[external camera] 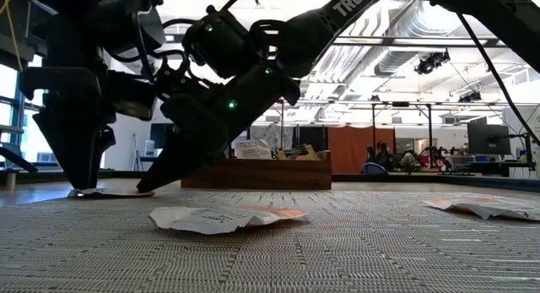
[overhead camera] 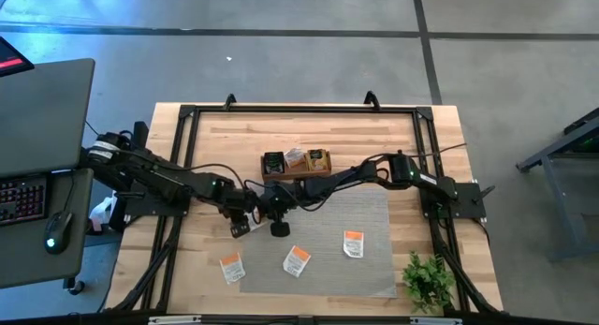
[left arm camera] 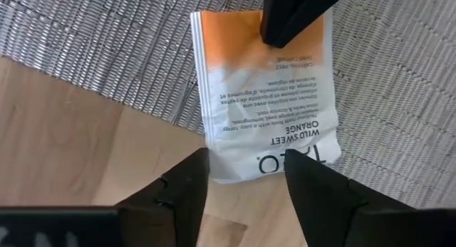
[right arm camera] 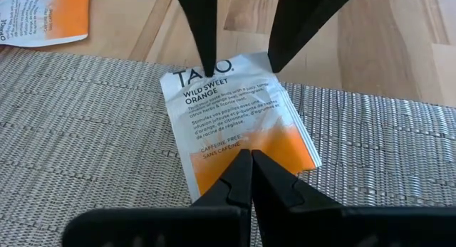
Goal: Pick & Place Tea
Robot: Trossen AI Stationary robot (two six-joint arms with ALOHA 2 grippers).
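An orange-and-white Tazo tea packet [right arm camera: 239, 122] lies over the mat's edge, mostly hidden beneath the arms in the high view. Both grippers are down at it. My left gripper is open, its fingertips at the packet's white, lettered end; a fingertip appears to touch that end in the right wrist view. At the orange end is my right gripper, its fingers closed together with nothing between them. Three more packets lie apart in the high view: one [overhead camera: 232, 268] at left, one [overhead camera: 297, 260] in the middle, one [overhead camera: 353, 243] at right.
A wooden box [overhead camera: 296, 167] with several tea packets stands behind the arms. The grey mat [overhead camera: 346, 278] covers the table's middle, bare between packets. A green plant [overhead camera: 428, 282] occupies the front right. The two grippers are very close together.
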